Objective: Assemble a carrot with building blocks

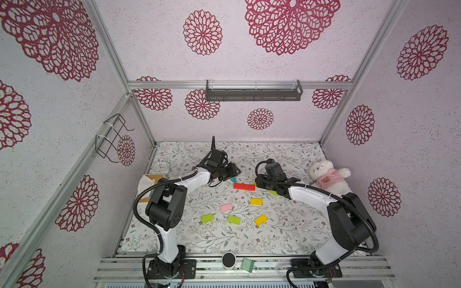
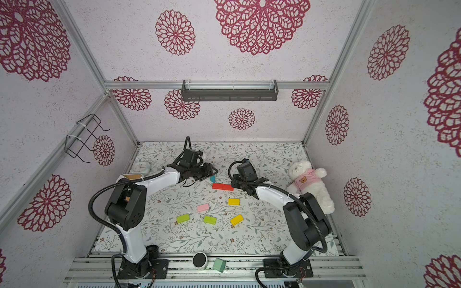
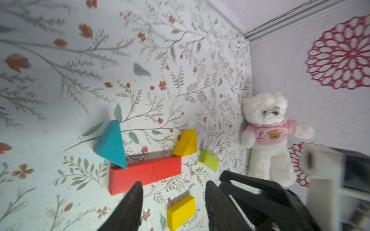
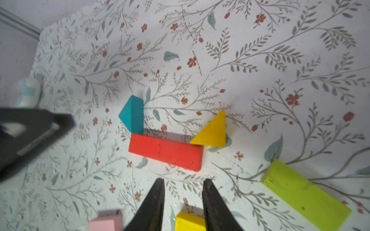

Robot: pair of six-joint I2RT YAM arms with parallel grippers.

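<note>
The red bar [image 4: 165, 151] lies flat on the table. At its left end a teal triangular block [image 3: 111, 143] stands close against the back edge. A yellow triangular block [image 4: 214, 130] stands at its right end, a corner meeting the bar. Both grippers hover above these pieces. My left gripper is open, its fingers [image 3: 130, 207] apart and empty. My right gripper is open too, with a narrower empty gap. Beyond its tips, a yellow block [image 4: 190, 222] lies on the table. A green block [image 4: 306, 196] lies to the right of the bar.
Toward the front are a pink block [image 1: 225, 207], two more green blocks [image 1: 207, 218] and another yellow block [image 1: 260, 219]. An open box [image 1: 157, 180] stands at the left, a teddy bear [image 1: 331, 177] at the right. Clear table lies behind the arms.
</note>
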